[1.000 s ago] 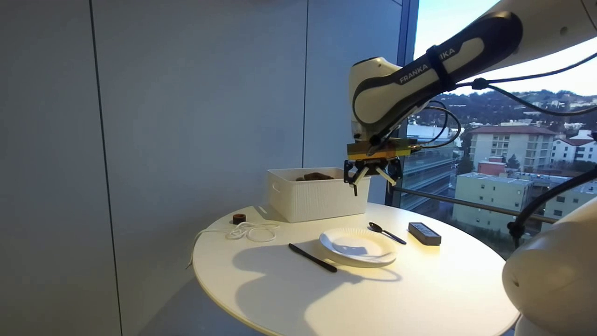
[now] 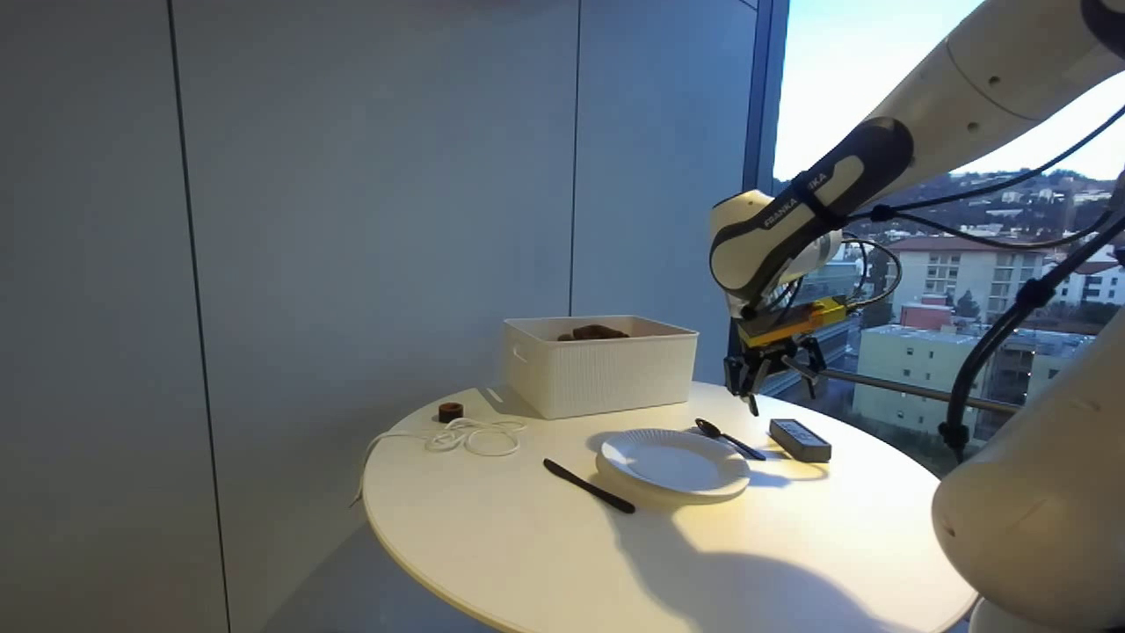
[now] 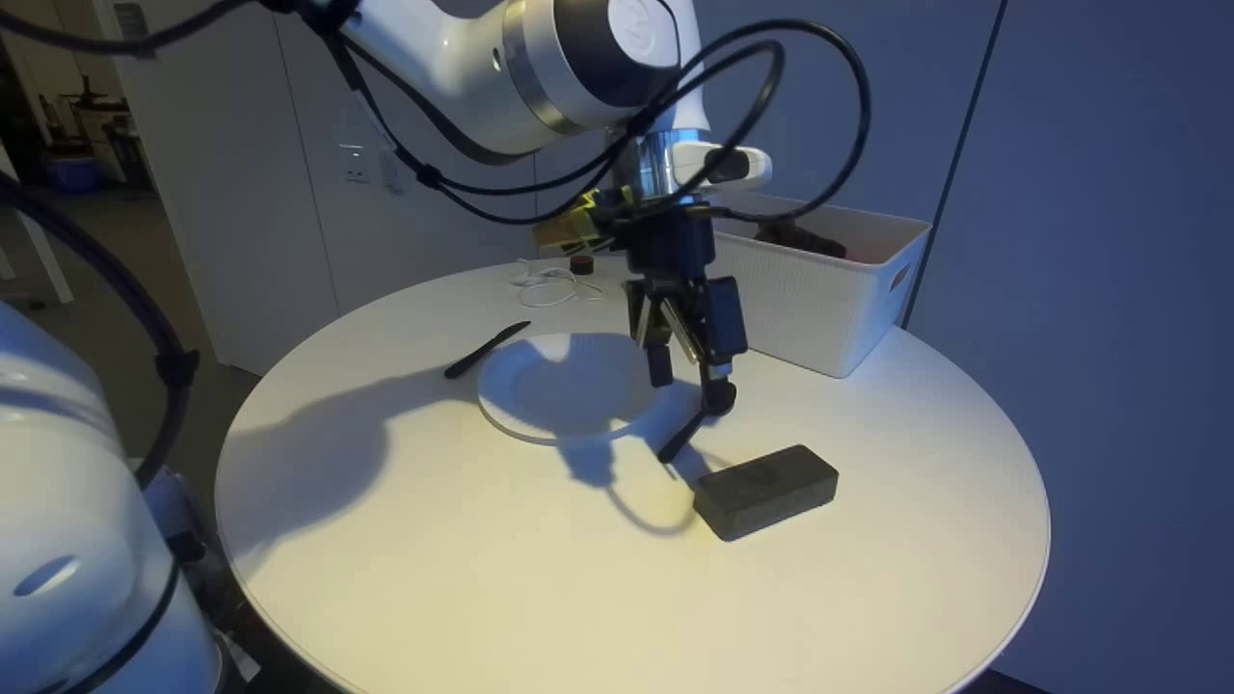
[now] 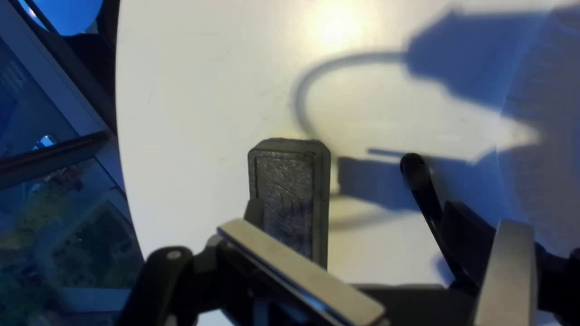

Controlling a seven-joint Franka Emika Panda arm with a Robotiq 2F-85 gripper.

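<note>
My gripper hangs above the table's right side, its two fingers spread and nothing visible between them. A black spoon lies by the white fluted plate. In the wrist view the spoon's handle runs down beside the right finger, which hides part of the spoon. A dark grey rectangular block lies flat on the table, away from the plate; in the wrist view the left finger covers part of its lower end. Whether the fingertips are directly above the spoon cannot be judged. A black knife lies on the plate's other side.
A white bin with brown contents stands at the back. A white cable and a small dark roll lie at the far left. The front of the round table is bare.
The arm has moved right and down, from above the plate's back edge toward the spoon and block. The gripper has turned. The tabletop things look unmoved.
</note>
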